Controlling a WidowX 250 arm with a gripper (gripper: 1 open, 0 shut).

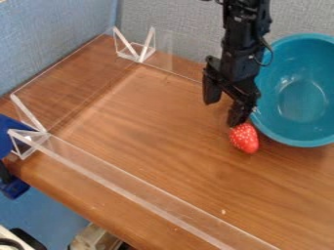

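Observation:
A red strawberry [244, 139] lies on the wooden table [156, 166], just left of and in front of a large turquoise bowl [298, 93]. My black gripper [225, 105] hangs over the bowl's left edge with its fingers apart, reaching down to just above the strawberry, holding nothing.
Low clear panels with white corner brackets [29, 142] edge the table's left and front. A blue object [11, 132] sits off the left edge. Grey padded walls stand behind. The table's middle is clear.

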